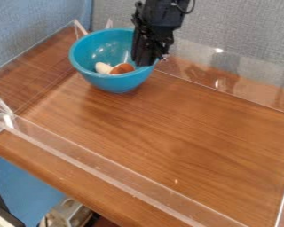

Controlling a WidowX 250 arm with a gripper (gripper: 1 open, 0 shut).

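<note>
A light blue plastic bowl [114, 82] stands at the back left of the wooden table. Inside it lie a white object [103, 67] and an orange-brown object [123, 69]. My black gripper [147, 57] hangs from above at the bowl's right rear rim, its fingertips down at or just inside the rim. Its fingers look closed, with nothing seen between them, though they are dark and small in view.
The wooden table [192, 151] is bare to the front and right of the bowl. Clear edging runs along its sides. Grey padded walls stand behind and at left. A blue floor shows at bottom left.
</note>
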